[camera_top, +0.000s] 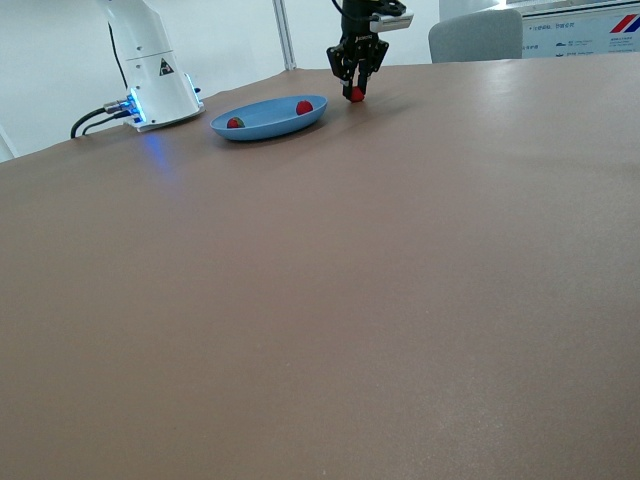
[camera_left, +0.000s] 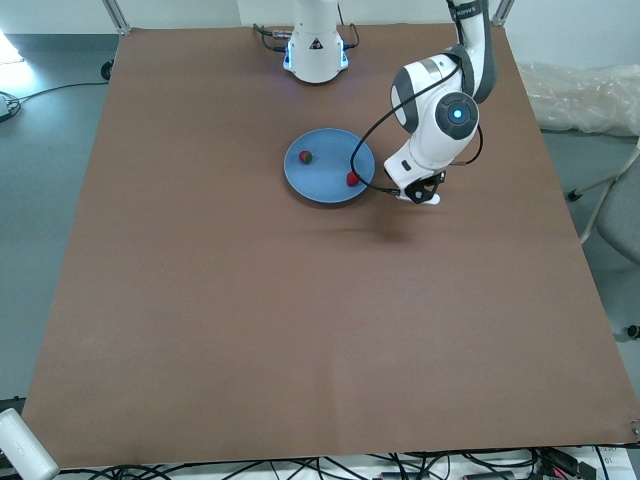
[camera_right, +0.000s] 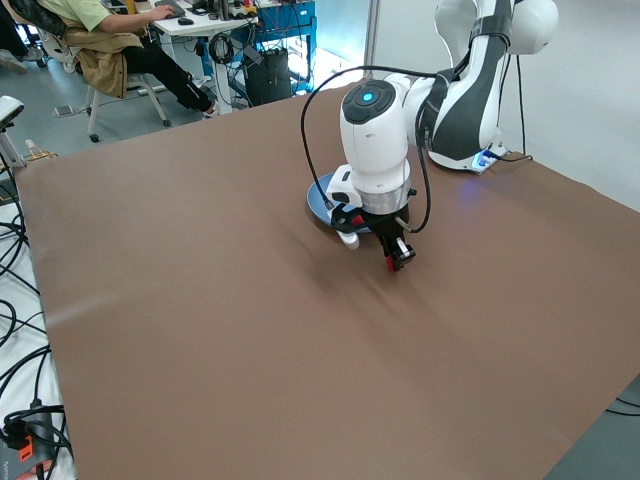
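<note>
A blue plate (camera_left: 325, 178) (camera_top: 267, 125) holds two red strawberries. Beside the plate, just off its edge, my gripper (camera_top: 355, 90) (camera_right: 395, 258) is down at the table with a third red fruit (camera_top: 357, 94) between or at its fingertips; in the left view the arm's body hides it. Whether the fingers are closed on that fruit is unclear.
The brown table (camera_left: 300, 320) is otherwise bare, with wide free room in front of me. A white robot base (camera_left: 315, 50) stands behind the plate; cables and a chair lie beyond the edges.
</note>
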